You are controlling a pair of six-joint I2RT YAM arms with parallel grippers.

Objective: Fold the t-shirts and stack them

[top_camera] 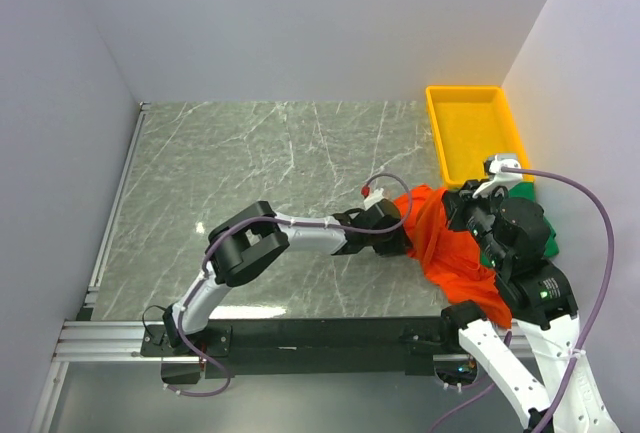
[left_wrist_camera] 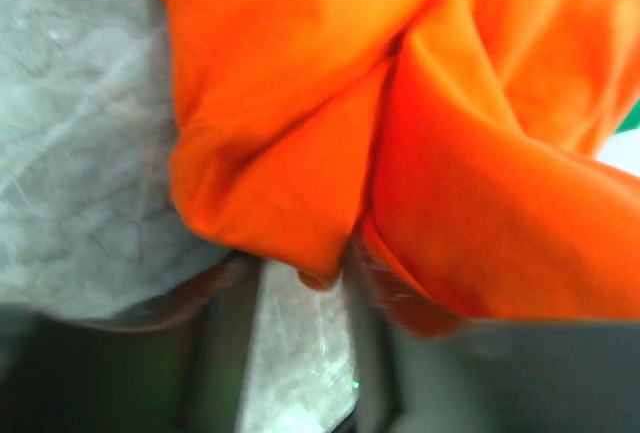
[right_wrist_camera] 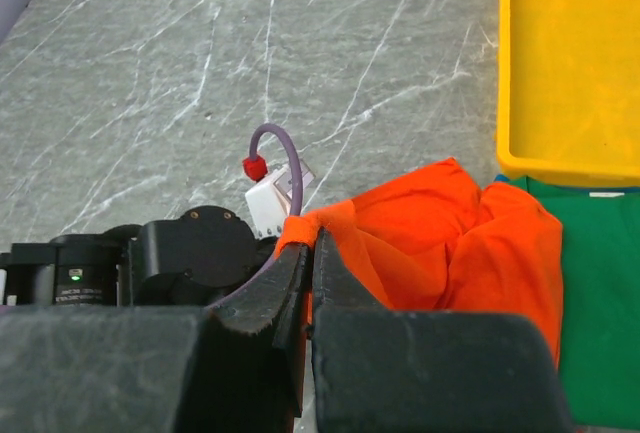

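An orange t-shirt hangs crumpled over the right part of the table. My right gripper is shut on a pinch of it, and the cloth drapes from the tips. In the top view that right gripper is above the shirt's far part. My left gripper is at the shirt's left side, its fingers part open. A folded lower corner of the orange cloth dips between its blurred fingers. A green t-shirt lies to the right, partly covered by the orange one.
A yellow bin stands empty at the back right, close to the shirts. The grey marbled table is bare across its left and middle. A wall rises just beyond the right side.
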